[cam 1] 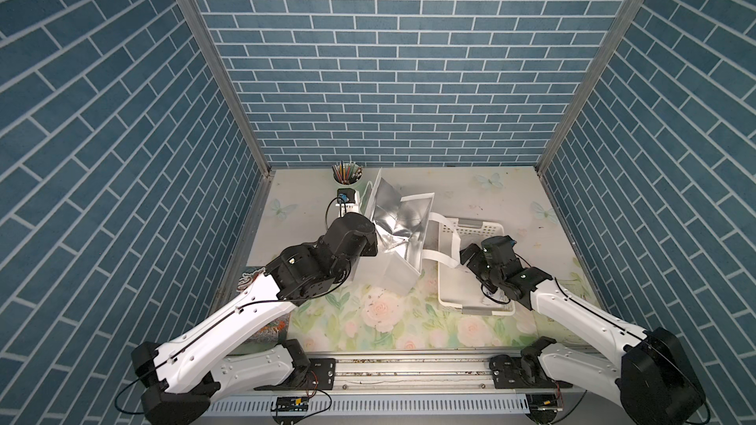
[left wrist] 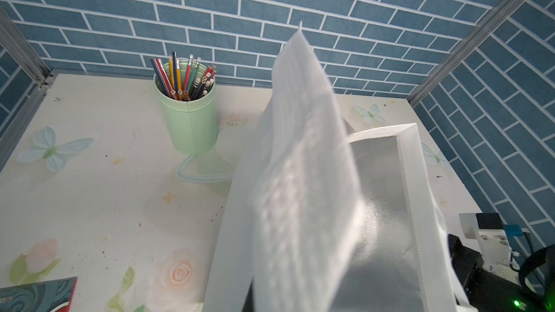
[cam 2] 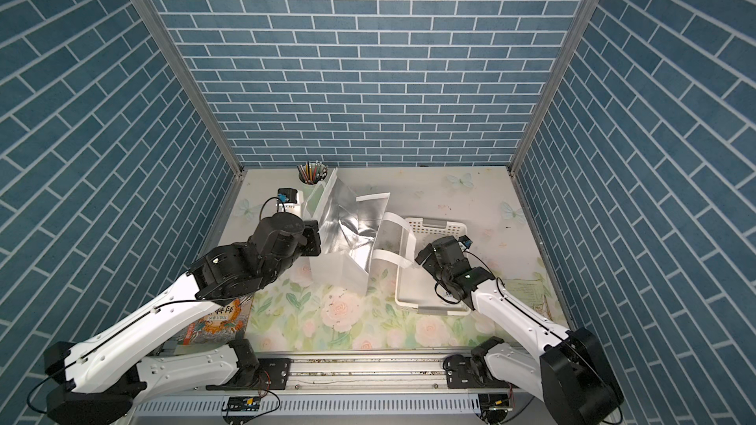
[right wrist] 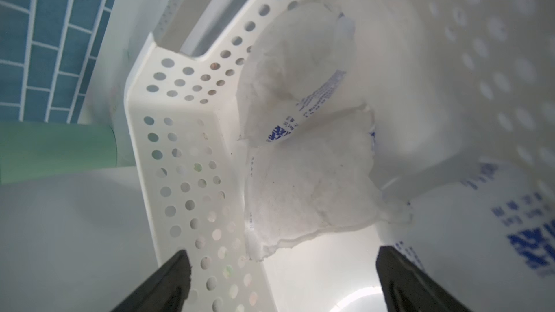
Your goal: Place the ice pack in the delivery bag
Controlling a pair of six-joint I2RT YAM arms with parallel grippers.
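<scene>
The white delivery bag [cam 1: 386, 269] stands mid-table, its silver-lined mouth open, handles reaching right towards the basket. At its left edge my left gripper [cam 2: 313, 237] is shut, with the bag's thin white flap [left wrist: 306, 196] rising upright at its fingers, which are mostly hidden. Inside the white basket [right wrist: 173, 196] lie a rounded ice pack [right wrist: 294, 69], a flat square ice pack [right wrist: 312, 179] touching it, and a third ice pack [right wrist: 491, 213] with blue print on the right. My right gripper is open above them, nothing between its fingers.
A green cup of pencils [left wrist: 190, 121] stands at the back left, behind the bag. A book [cam 2: 212, 322] lies at the front left. Perforated basket walls surround the ice packs. Flowered table [cam 1: 382, 315] in front of the bag is clear.
</scene>
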